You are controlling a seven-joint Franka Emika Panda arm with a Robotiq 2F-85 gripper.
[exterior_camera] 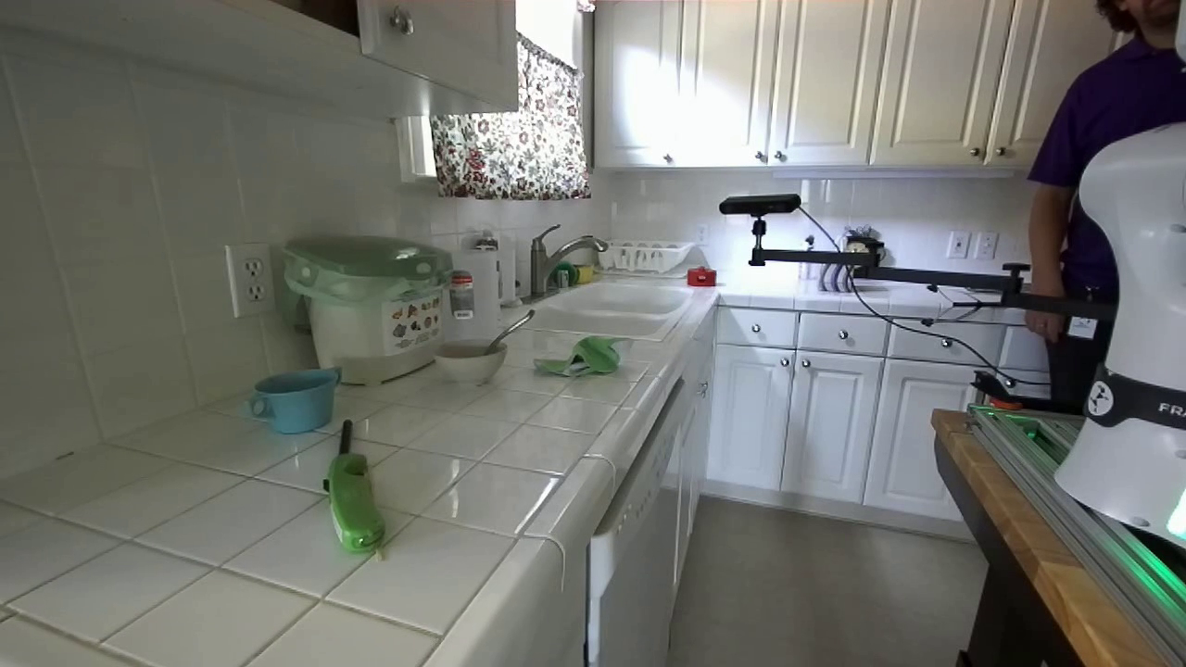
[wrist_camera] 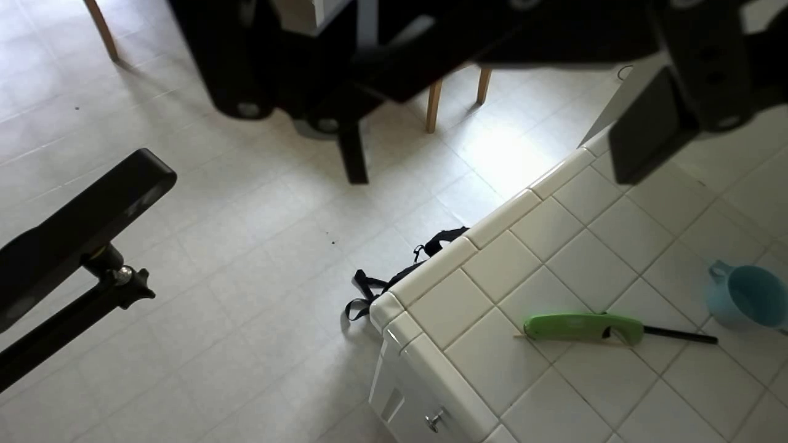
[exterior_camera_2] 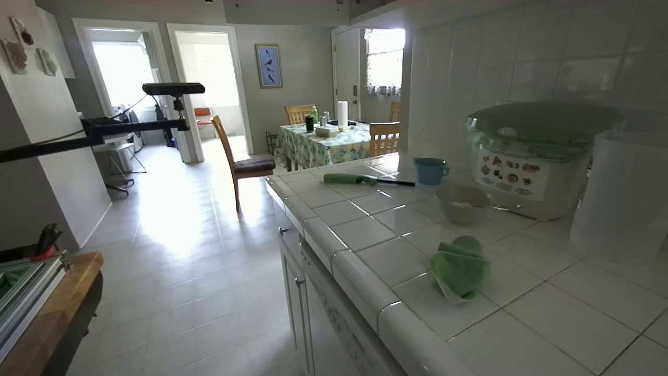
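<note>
My gripper shows only in the wrist view, its dark fingers spread far apart with nothing between them. It is open, above the counter's edge and the floor. On the white tiled counter lies a green lighter (wrist_camera: pixel 572 326) with a black nozzle, below and right of the fingers in that view. Beside the nozzle's tip stands a blue cup (wrist_camera: pixel 748 296). A pale bowl (exterior_camera_2: pixel 461 203) holding a spoon (exterior_camera_2: pixel 491 207) and a crumpled green cloth (exterior_camera_2: pixel 460 267) are further along the counter. Neither exterior view includes the gripper.
A lidded green-and-white bin (exterior_camera: pixel 378 322) stands against the wall, with the sink (exterior_camera: pixel 617 308) beyond it. A black camera arm (wrist_camera: pixel 74 303) reaches over the floor at the wrist view's left. Bare tiles surround the lighter. Someone in purple (exterior_camera: pixel 1095 144) stands behind the robot.
</note>
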